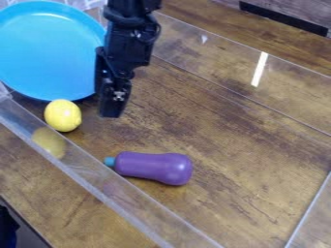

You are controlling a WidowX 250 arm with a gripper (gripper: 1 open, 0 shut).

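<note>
My black gripper (pixel 111 95) hangs over the wooden surface at the upper left, open, just right of the blue plate and above and to the right of a yellow egg-shaped object (pixel 62 115). A purple eggplant-shaped object (pixel 155 167) with a teal tip lies lower down, apart from the gripper. The blue plate (pixel 33 53) is partly behind the arm.
Clear plastic walls (pixel 114 201) border the area along the lower left and the right. The wooden floor (pixel 233 126) in the middle and right is bare.
</note>
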